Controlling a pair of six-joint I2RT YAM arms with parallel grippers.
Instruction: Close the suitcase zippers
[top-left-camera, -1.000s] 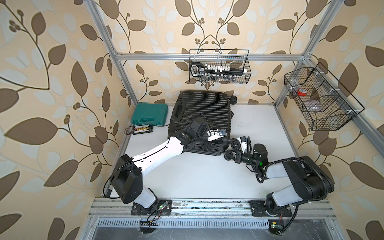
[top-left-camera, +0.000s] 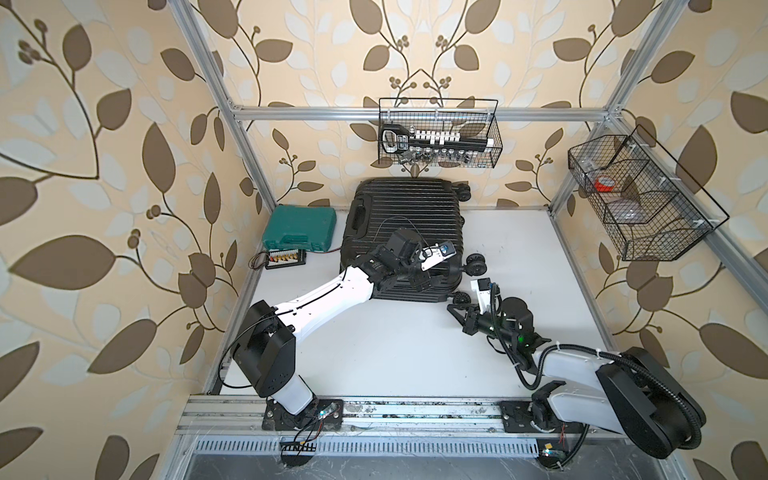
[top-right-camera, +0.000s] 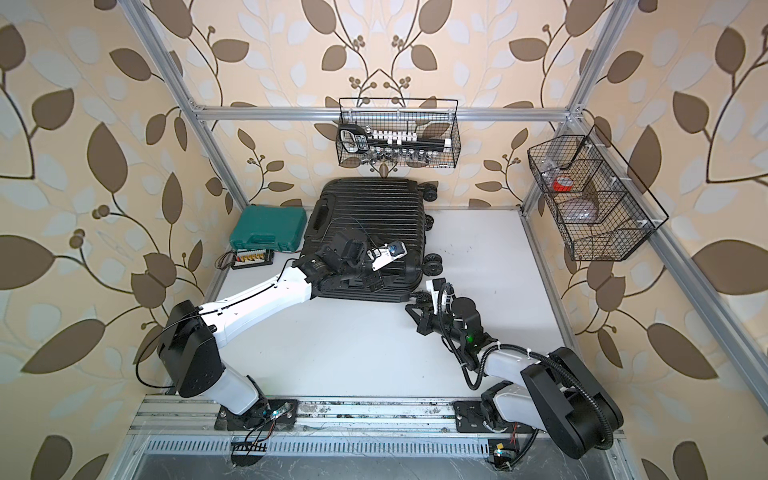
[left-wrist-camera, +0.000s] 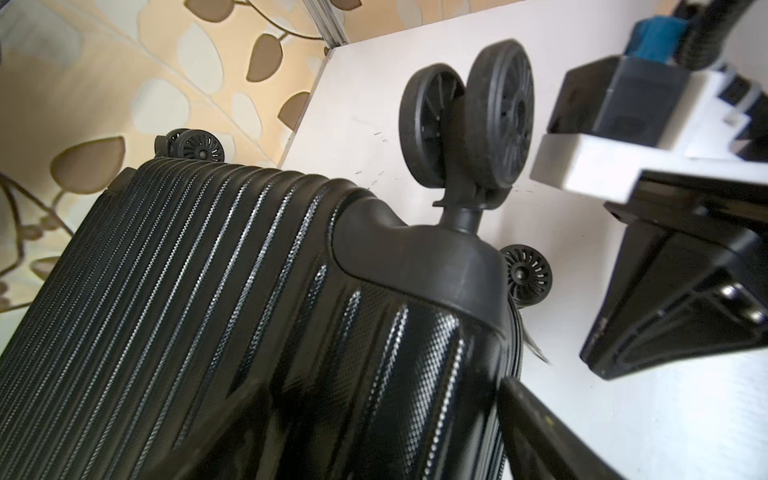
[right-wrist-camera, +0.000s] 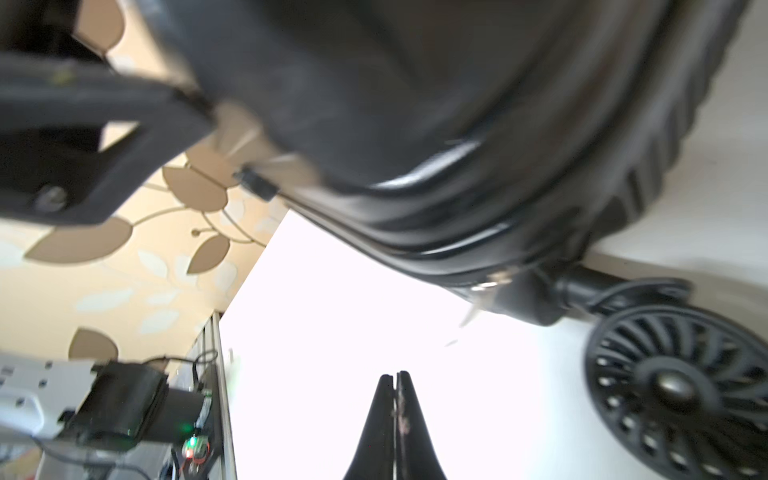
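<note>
A black ribbed suitcase (top-left-camera: 400, 208) lies flat on the white table, its caster wheels (left-wrist-camera: 496, 112) pointing right. My left gripper hovers over the suitcase's front right part, open, its fingers either side of the ribbed corner in the left wrist view. My right gripper is low beside the front right wheel, shut, with nothing seen between its fingertips. In the right wrist view the suitcase's rounded edge fills the top, with a small blurred metal piece (right-wrist-camera: 492, 284) on it; whether it is a zipper pull I cannot tell.
A green case (top-left-camera: 297, 225) and a small tray of tools (top-left-camera: 284, 257) lie at the left. Wire baskets (top-left-camera: 640, 196) hang at the back and right. The table (top-left-camera: 336, 344) is clear in front and at the back right.
The suitcase has shifted slightly toward the back, with my left gripper moving along above it. My right arm's elbow has swung down and outward, its gripper staying near the wheel.
</note>
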